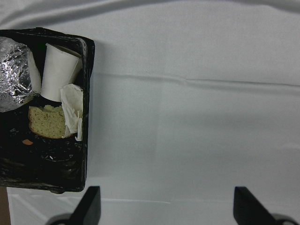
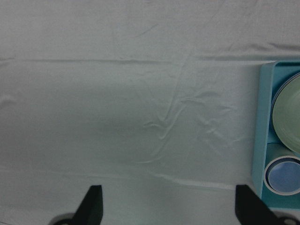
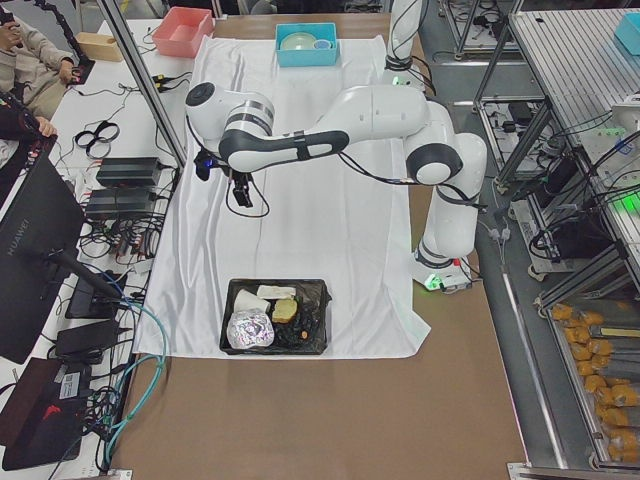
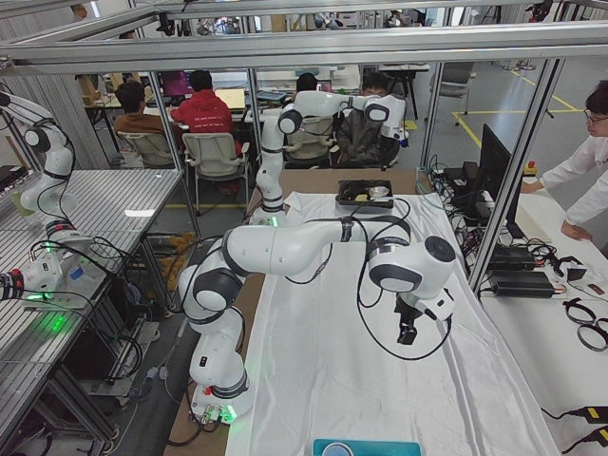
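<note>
A black tray (image 3: 315,335) on the white cloth holds crumpled foil (image 1: 11,70), a white paper cup (image 1: 56,75), a bread slice (image 1: 47,122) and a crumpled tissue (image 1: 71,110). My left gripper hangs open and empty above the cloth, beside the tray. A blue bin (image 2: 259,131) at the cloth's other end holds a green plate (image 2: 289,112) and a blue cup (image 2: 283,176). My right gripper hangs open over bare cloth beside that bin, with nothing between its fingers.
The middle of the cloth (image 3: 290,230) is clear. A side table with a monitor (image 3: 30,260), cables and black boxes runs along one edge. A pink bin (image 3: 183,35) stands on it. Metal frame posts rise beside the workspace.
</note>
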